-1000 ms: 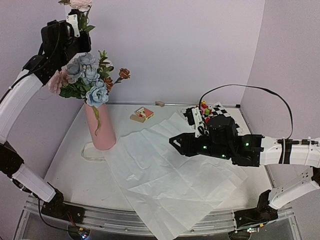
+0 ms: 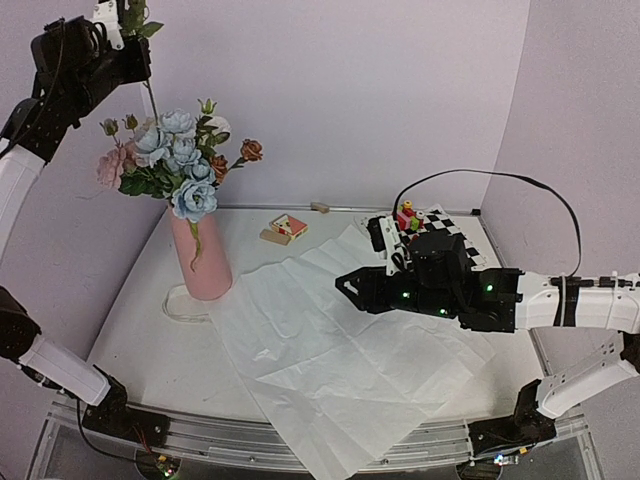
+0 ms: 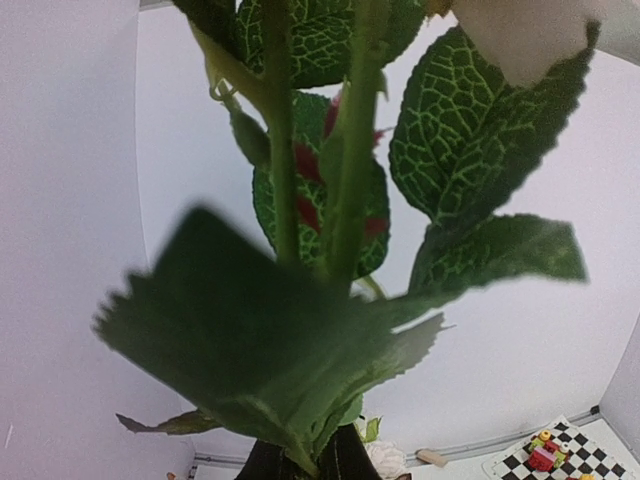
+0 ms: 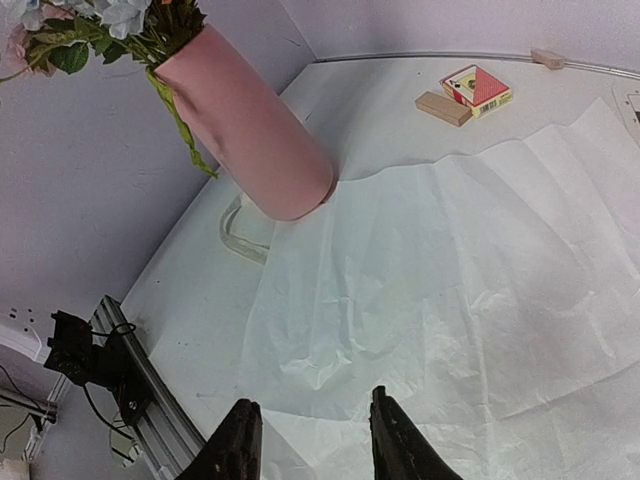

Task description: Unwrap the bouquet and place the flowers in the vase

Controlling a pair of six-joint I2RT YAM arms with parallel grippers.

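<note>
The pink vase (image 2: 202, 262) leans a little on the left of the table, filled with blue, pink and rust-coloured flowers (image 2: 180, 150). High above it, at the top left, my left gripper (image 2: 140, 62) is shut on a flower stem. That stem (image 2: 150, 98) runs down to the bouquet's top; whether its end is inside the vase is hidden. Green leaves (image 3: 480, 130) of this flower fill the left wrist view, and its bloom is mostly cut off above. Over the white sheet, my right gripper stands open and empty, clear of the vase (image 4: 250, 130).
A crumpled white sheet (image 2: 330, 350) covers the table's middle. Behind it lie a small card box (image 2: 289, 226) and a wooden block (image 2: 275, 237). A checkered board (image 2: 440, 222) with red toys is at the back right. A pale strap (image 2: 180, 312) lies by the vase.
My left gripper has moved up and to the left with its flower, whose pale bloom has left the top view. The right arm has barely shifted.
</note>
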